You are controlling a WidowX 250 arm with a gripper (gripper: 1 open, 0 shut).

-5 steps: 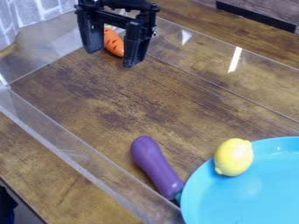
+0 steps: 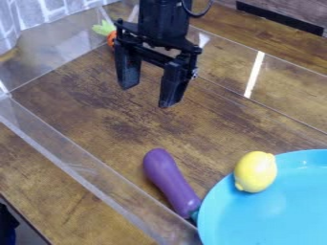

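My black gripper [image 2: 149,75] hangs over the upper middle of the wooden table, open, with nothing between its two fingers. Behind it at the upper left, an orange carrot with a green top [image 2: 105,31] is mostly hidden. A purple eggplant [image 2: 171,183] lies near the front, against the left side of a blue plate [image 2: 274,218]. A yellow lemon [image 2: 254,172] rests on that plate near its back edge.
A clear transparent wall [image 2: 79,166] runs along the left side of the work area. The wooden surface [image 2: 115,124] between gripper and eggplant is bare. The back right is clear.
My gripper has moved toward the front and right, lower in the view, away from the carrot. The eggplant, lemon and plate have not moved.
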